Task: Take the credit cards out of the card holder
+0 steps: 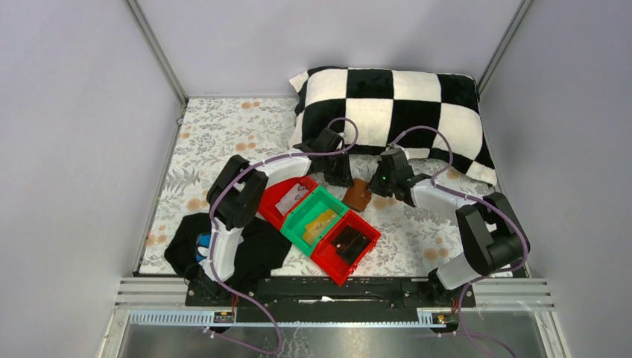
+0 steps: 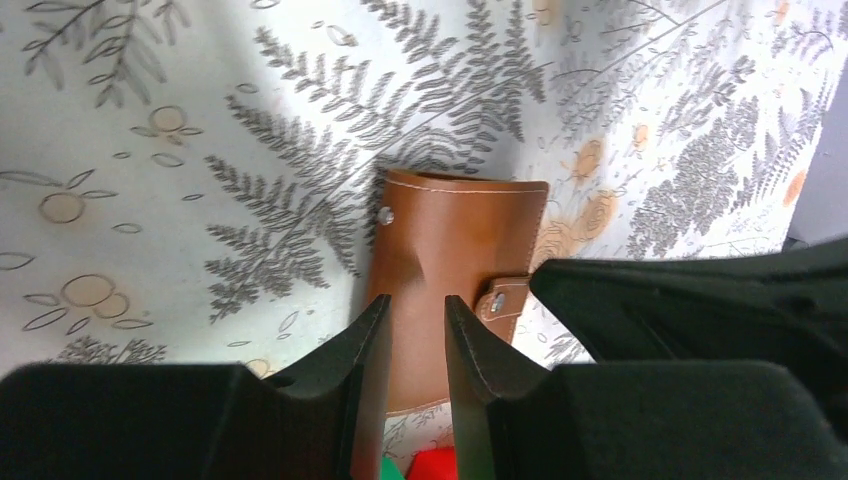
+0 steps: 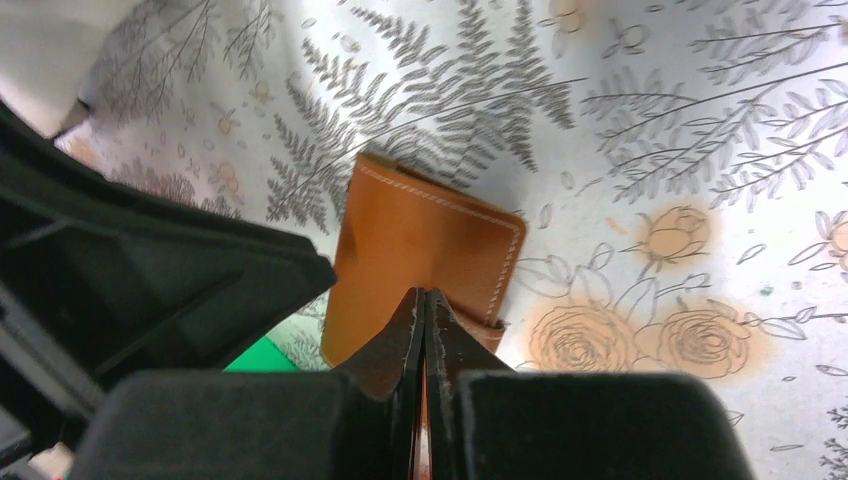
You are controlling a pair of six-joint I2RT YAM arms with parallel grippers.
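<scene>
The brown leather card holder (image 1: 356, 195) lies on the floral mat between both grippers, snap strap visible in the left wrist view (image 2: 450, 230). My left gripper is over it, fingers a little apart with leather showing between them; whether they grip it is unclear. My right gripper is shut at the strap side of the holder (image 3: 420, 230), with nothing visible between its fingertips. No cards are visible in the holder.
A red and green tray (image 1: 332, 265) with cards and a dark item stands front centre. A checkered pillow (image 1: 406, 108) fills the back right. A black cloth (image 1: 268, 253) lies front left. The right of the mat is clear.
</scene>
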